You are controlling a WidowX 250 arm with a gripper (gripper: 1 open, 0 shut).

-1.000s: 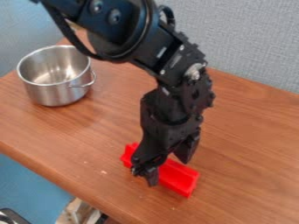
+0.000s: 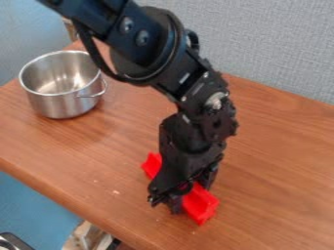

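Observation:
A red block (image 2: 197,203) lies on the wooden table, partly hidden under my black gripper (image 2: 185,193), which reaches down from the top left with its fingers around the block's middle, shut on it. The block's ends show at either side of the fingers.
A steel pot (image 2: 62,93) with handles stands at the back left of the table. The table's near-left edge drops to a blue floor. The right side of the table is clear, with a grey wall behind.
The gripper has come down slightly and closed on the red block, which sits a little shifted and turned, its near end a bit further down and left.

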